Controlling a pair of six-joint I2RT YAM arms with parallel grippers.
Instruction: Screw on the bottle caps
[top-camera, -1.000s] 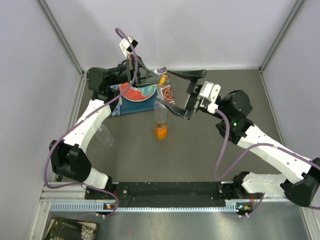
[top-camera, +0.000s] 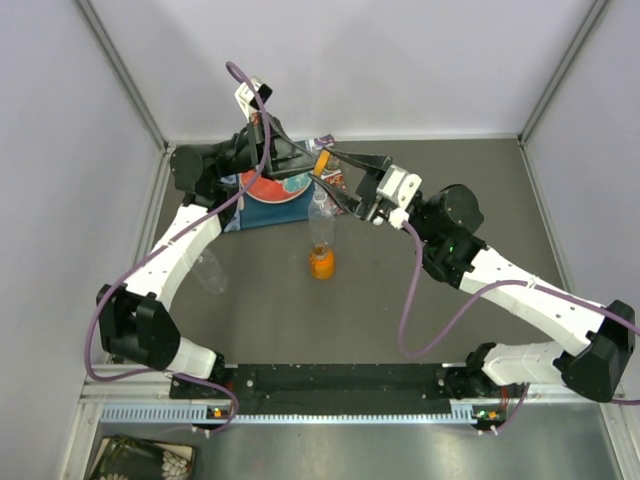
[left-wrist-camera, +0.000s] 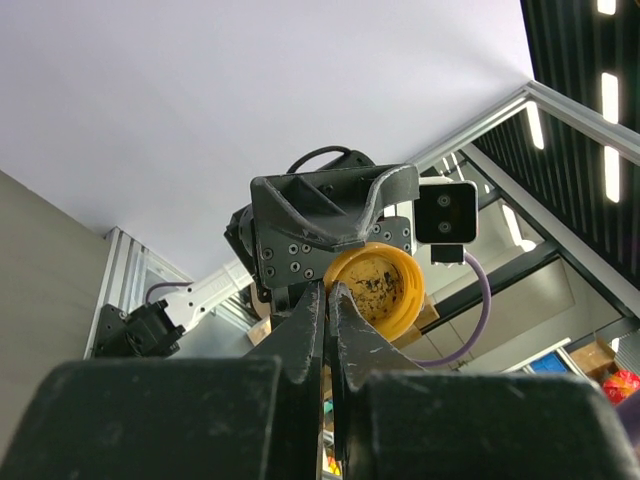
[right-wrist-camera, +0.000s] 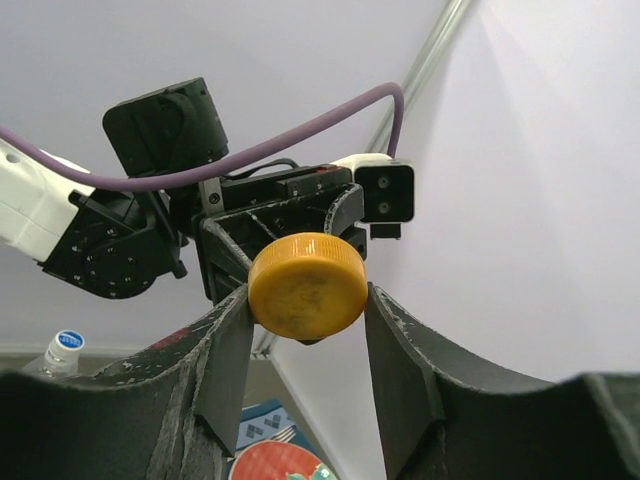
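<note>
An orange ribbed cap (top-camera: 322, 163) is held up at the tips of my left gripper, whose fingers are shut on its rim. My right gripper has its fingers either side of the same cap (right-wrist-camera: 307, 283), part open; whether both pads touch it I cannot tell. A clear bottle (top-camera: 321, 225) with an open orange jar in front of it is on the table below. Another clear bottle (top-camera: 209, 272) stands at the left. A bottle with a blue-ringed top (right-wrist-camera: 62, 352) shows in the right wrist view.
A blue mat (top-camera: 262, 215) with a red plate (top-camera: 275, 190) lies at the back, partly under my left arm. The table is bare at the right and front, and walls stand on three sides.
My right gripper has moved left onto the cap, and its fingers have come closer together around it. The left arm has stayed almost still.
</note>
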